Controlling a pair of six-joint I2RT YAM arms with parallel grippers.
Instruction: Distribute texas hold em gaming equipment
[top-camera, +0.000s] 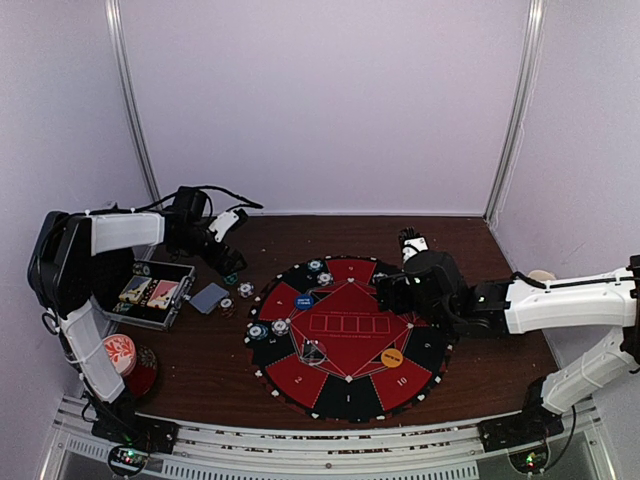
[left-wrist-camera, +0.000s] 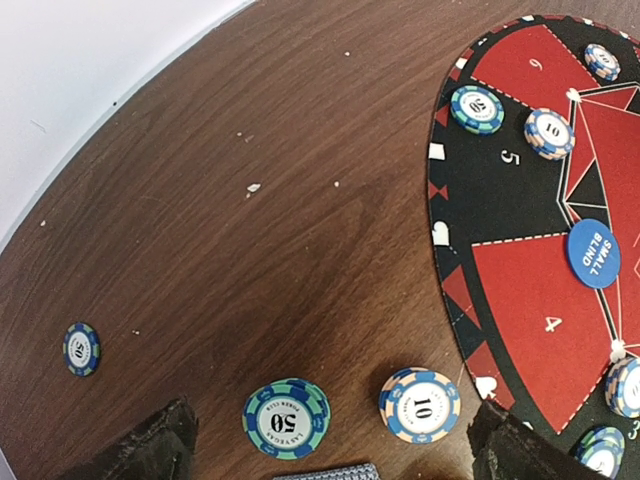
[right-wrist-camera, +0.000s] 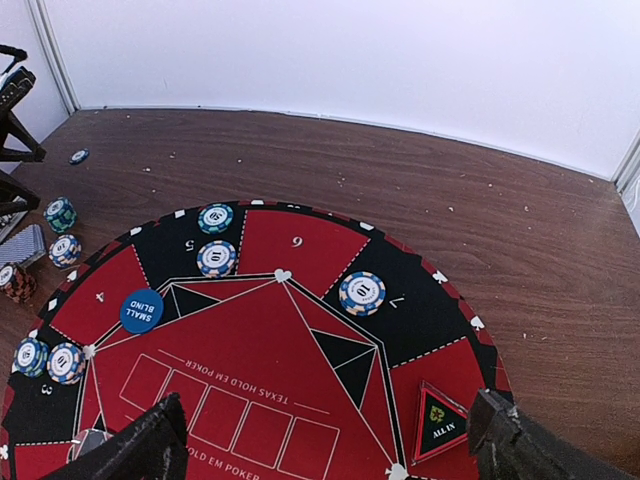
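Note:
Over the left side of the table my left gripper (top-camera: 228, 264) stands open. Below its fingers, in the left wrist view, are a green 50-chip stack (left-wrist-camera: 286, 418) and a 10-chip stack (left-wrist-camera: 420, 404); neither is gripped. My right gripper is open and empty above the round poker mat (top-camera: 340, 375). Spot 5 holds a green 50 chip (right-wrist-camera: 215, 218) and a 10 chip (right-wrist-camera: 216, 258). Spot 3 has a 50 chip (right-wrist-camera: 31, 357) and a 10 chip (right-wrist-camera: 66, 362). On spot 7 lies a single 10 chip (right-wrist-camera: 362, 293). A blue SMALL BLIND disc (right-wrist-camera: 141, 311) rests near spot 4.
An ALL IN triangle (right-wrist-camera: 440, 424), an orange disc (top-camera: 392, 357) and a clear piece (top-camera: 312, 351) lie on the mat. Left of it are a card deck (top-camera: 209, 298), red chips (right-wrist-camera: 17, 283) and an open case (top-camera: 150, 322). One loose 50 chip (left-wrist-camera: 81, 349) lies apart. The back table is bare.

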